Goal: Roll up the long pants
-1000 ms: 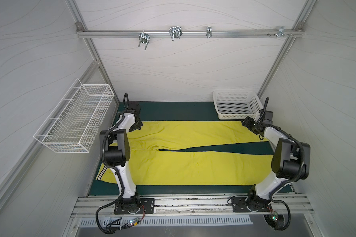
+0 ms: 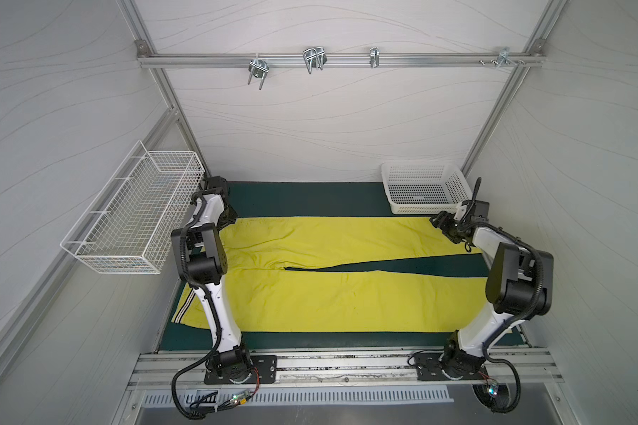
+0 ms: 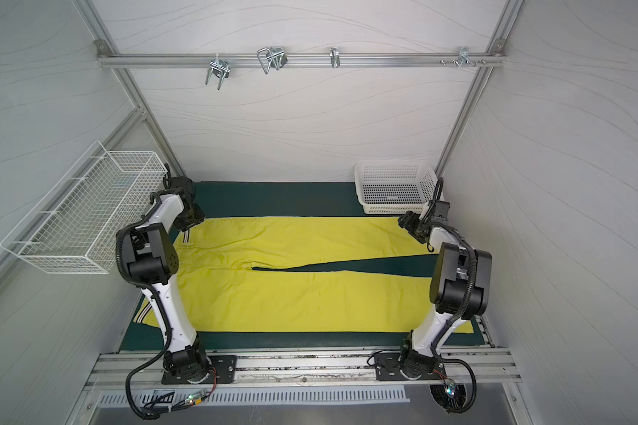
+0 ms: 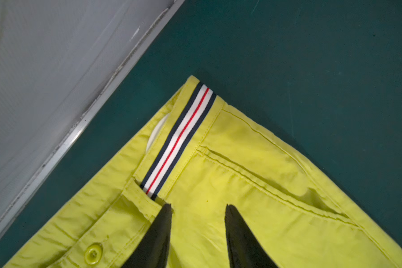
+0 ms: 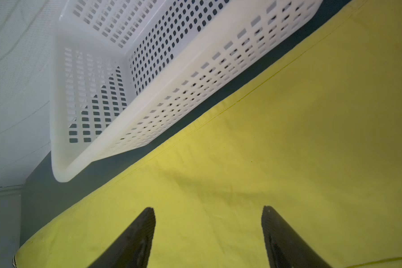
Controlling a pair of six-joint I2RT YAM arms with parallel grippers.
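Observation:
Long yellow pants lie flat across the dark green mat, waistband at the left and both legs stretching right. In the left wrist view, my left gripper hangs open above the waistband corner, near its striped trim, a button and a pocket seam. My right gripper is open over the far leg near its right end, close in front of the plastic basket, with fabric below and nothing visibly held.
A white plastic basket stands at the back right, just behind the far leg. A white wire basket hangs along the left wall. Bare mat shows along the back and front edges.
My left arm has moved left toward the waistband's far corner over the last second. The right arm has shifted only slightly; the pants look unchanged.

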